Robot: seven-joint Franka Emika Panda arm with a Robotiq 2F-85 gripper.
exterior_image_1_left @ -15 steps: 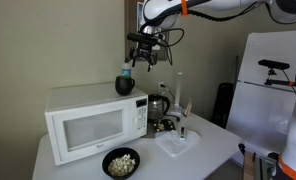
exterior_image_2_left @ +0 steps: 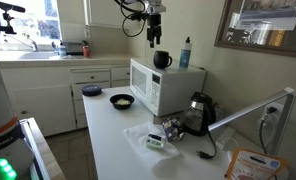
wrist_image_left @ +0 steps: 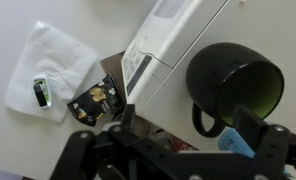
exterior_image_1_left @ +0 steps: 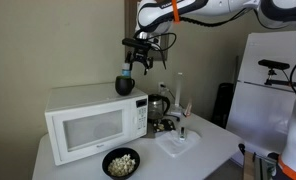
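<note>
On top of the white microwave (exterior_image_1_left: 98,132) stands a black mug (exterior_image_1_left: 124,86), upright, near the front corner by the control panel. My gripper (exterior_image_1_left: 144,66) hangs above and slightly to the right of the mug in exterior view 1, apart from it. In the wrist view the mug (wrist_image_left: 233,85) shows its green inside and its handle, with the open fingers (wrist_image_left: 250,128) at the bottom of the picture. Nothing lies between them. Just behind the mug stands a blue bottle (exterior_image_2_left: 184,54).
A black bowl (exterior_image_1_left: 121,163) with pale pieces sits before the microwave. Beyond it are a kettle (exterior_image_2_left: 199,113), a dark packet (wrist_image_left: 95,100) and a white cloth (wrist_image_left: 50,72) bearing a small white-and-dark item (wrist_image_left: 42,92). The front of the table (exterior_image_2_left: 108,150) is clear.
Over the last second my gripper has shifted very slightly near the mug. The mug, microwave and bowl have not moved.
</note>
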